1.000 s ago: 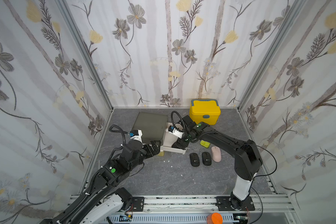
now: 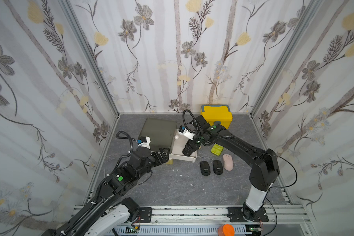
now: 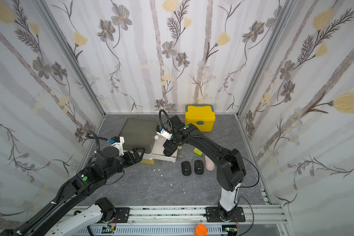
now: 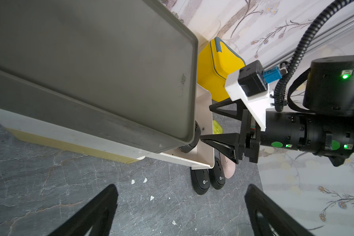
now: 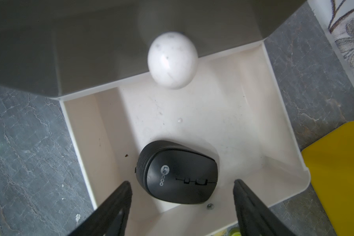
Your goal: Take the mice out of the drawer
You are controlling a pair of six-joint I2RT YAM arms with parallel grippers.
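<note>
One black mouse (image 5: 181,175) lies in the pulled-out white drawer (image 5: 228,90), near its front wall. My right gripper is over the drawer, its fingers apart with the mouse beyond and between them, not held. The left wrist view shows those right fingers (image 4: 224,138) above the drawer edge, the mouse (image 4: 192,140) partly hidden behind the cabinet. On the table outside stand two black mice (image 2: 205,168) and a pink mouse (image 2: 227,162). My left gripper (image 2: 163,156) stands open by the cabinet's front corner, empty.
The grey cabinet (image 2: 157,133) holds the drawer; its round white knob (image 5: 173,60) juts over the drawer. A yellow box (image 2: 216,115) stands behind the right arm, a small green item (image 2: 216,149) beside it. Table room is free at the front.
The right arm has shifted slightly, its gripper moving a little over the drawer and its elbow swinging right. The left arm and the mice on the table have stayed put.
</note>
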